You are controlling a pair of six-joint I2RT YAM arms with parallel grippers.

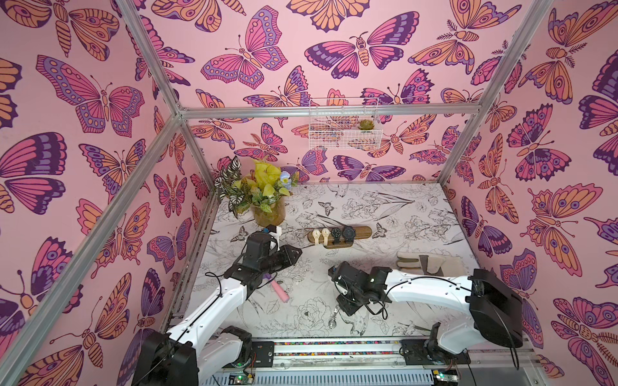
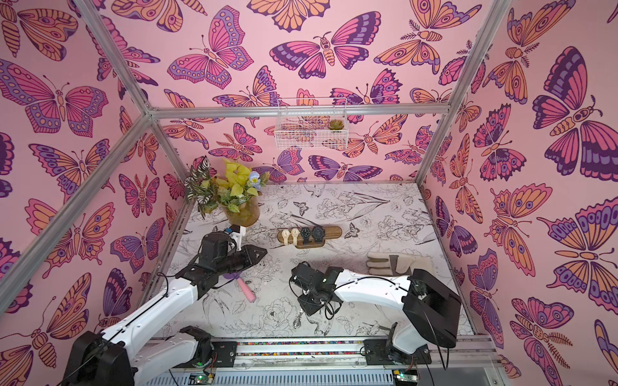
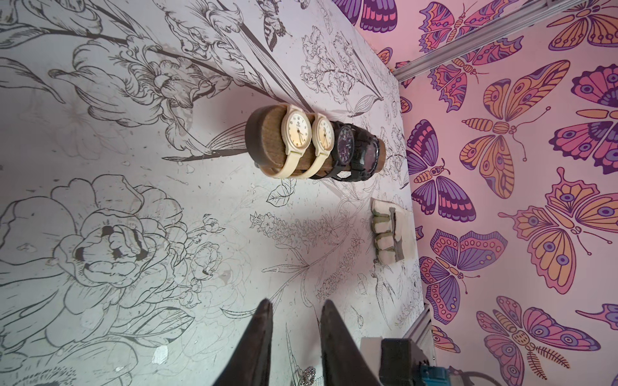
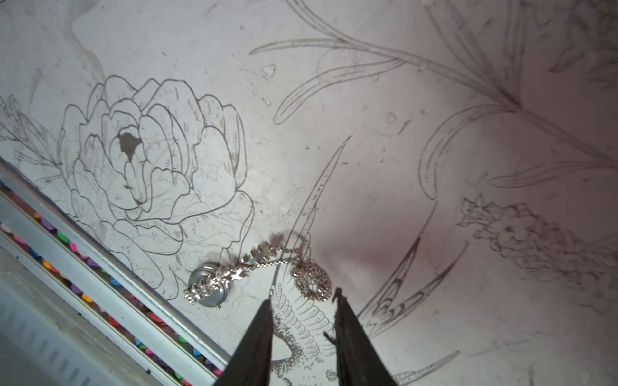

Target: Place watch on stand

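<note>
A wooden stand holds several watches, cream ones and dark ones, at the back middle. My left gripper hangs left of and nearer than the stand, part open with nothing visible between its fingers. Below my right gripper, which is open and empty, a silver chain watch lies on the table near the front rail, beside a bunched chain.
A vase of flowers stands back left. A pink-handled tool lies under the left arm. Folded gloves lie at the right. A wire basket hangs on the back wall.
</note>
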